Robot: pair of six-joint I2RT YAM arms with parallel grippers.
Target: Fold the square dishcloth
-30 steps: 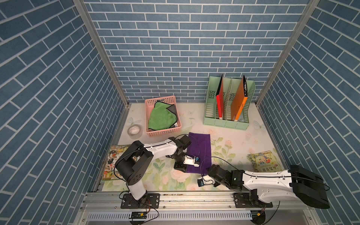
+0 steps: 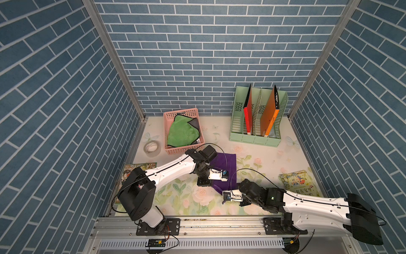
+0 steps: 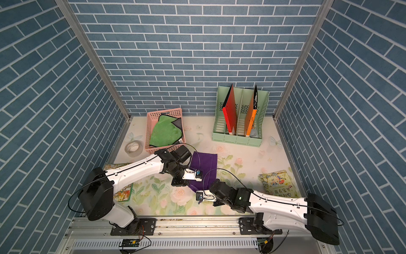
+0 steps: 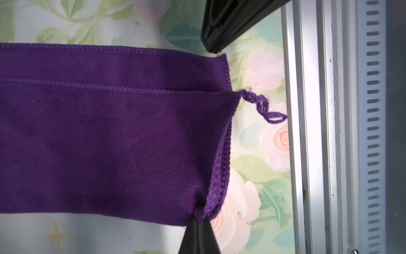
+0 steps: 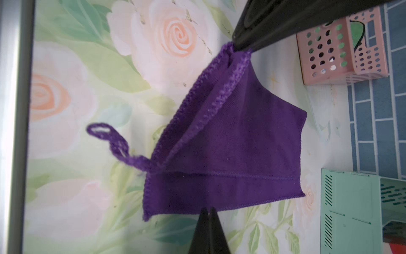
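Observation:
The purple dishcloth [image 2: 228,163] lies on the table, folded over with one long edge of the lower layer showing past the upper one. My left gripper is shut on one of its near corners, which is pinched up and puckered. In the right wrist view the dishcloth [image 5: 236,148] rises toward that grip, and its hanging loop [image 5: 112,139] sticks out at the near edge. My right gripper is shut with nothing between its fingers. The other near corner, at the lower left of the cloth in that view, is outside them.
A pink basket [image 2: 170,149] with a green cloth [image 2: 182,131] stands behind left, a roll of tape [image 2: 151,148] beside it. The green file rack [image 2: 253,138] is at back right. Booklets lie at both sides. A metal rail [image 4: 313,127] borders the front.
My left gripper has lifted its cloth corner. My right gripper reached for the other near corner, but its fingers closed without catching any of the dishcloth.

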